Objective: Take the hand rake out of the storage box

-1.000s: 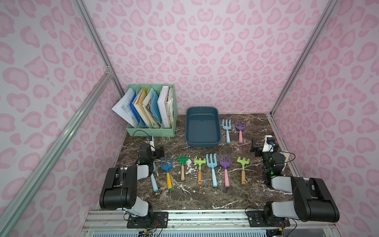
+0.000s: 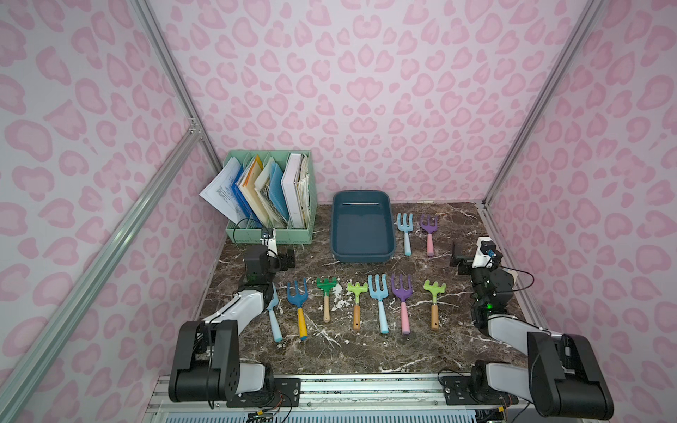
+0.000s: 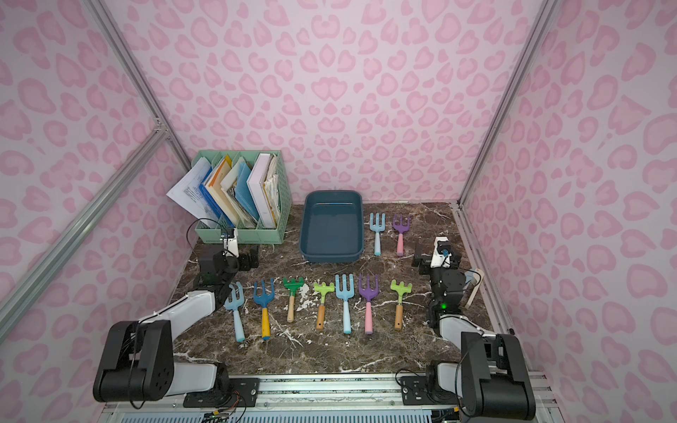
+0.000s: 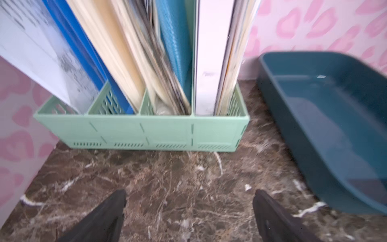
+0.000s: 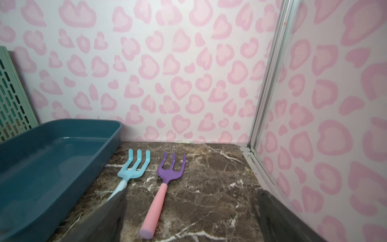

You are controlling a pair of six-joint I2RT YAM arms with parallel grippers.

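The dark teal storage box stands at the back centre and looks empty, with no rake inside. Several hand rakes lie on the marble table: a light blue rake and a purple-pink rake right of the box, and a front row including a blue-yellow rake and a green rake. My left gripper is open and empty, facing the file rack and box from near the table's left. My right gripper is open and empty at the right, facing the two back rakes.
A mint file rack full of folders stands at the back left, beside the box. Patterned walls enclose three sides. Bare table shows between the box and the front row, and at the back right corner.
Both arms have lifted and moved slightly forward, the left a little more leftward at its elbow, the right a little rightward. The rakes and box are unchanged.
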